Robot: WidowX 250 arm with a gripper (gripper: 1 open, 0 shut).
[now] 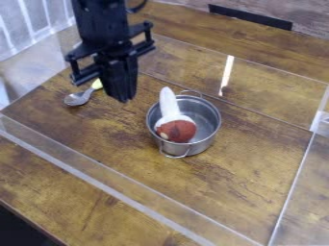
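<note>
My dark gripper [104,77] hangs over the upper left of the table, shut, with nothing seen between its fingers. Below it a spoon [79,98] with a pale yellow handle lies on the wooden table, partly hidden by the gripper. To the right, a metal pot [205,121] with side handles holds a red round item [178,130] and a white elongated item [167,102].
The wooden table [115,183] is clear in front and to the right. Clear panels edge it at the left and right. A small white strip [226,75] lies behind the pot, and a dark slot is at the back edge.
</note>
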